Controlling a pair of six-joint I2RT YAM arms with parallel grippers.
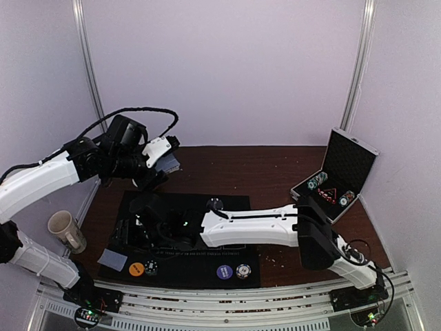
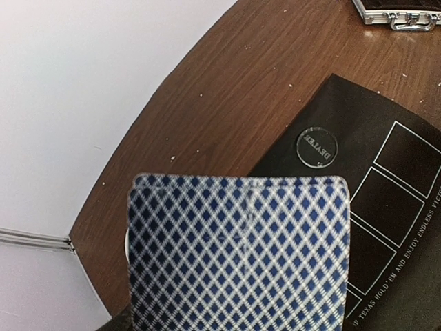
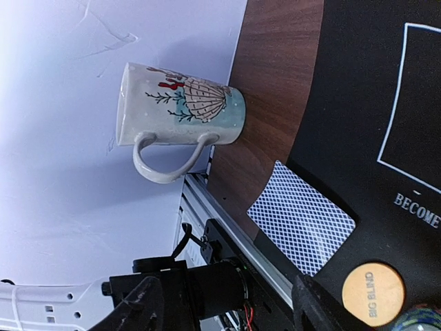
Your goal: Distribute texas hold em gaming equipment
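Note:
My left gripper (image 1: 158, 169) is raised at the back left of the black mat (image 1: 186, 274), shut on a deck of blue-checked cards (image 2: 238, 255), which fills the lower left wrist view. My right gripper (image 1: 129, 233) hangs over the mat's left side, part open, with nothing seen between its fingers. Below it lie a card (image 3: 302, 217), an orange BIG BLIND button (image 3: 372, 294) and a chip (image 1: 151, 267). A blue button (image 1: 224, 272) and another chip (image 1: 243, 271) lie at the mat's front right. A clear DEALER disc (image 2: 317, 147) lies at the mat's back.
An open aluminium case (image 1: 327, 196) with chips stands at the right. A mug (image 3: 180, 110) stands at the left edge. The wooden table is clear at the back middle.

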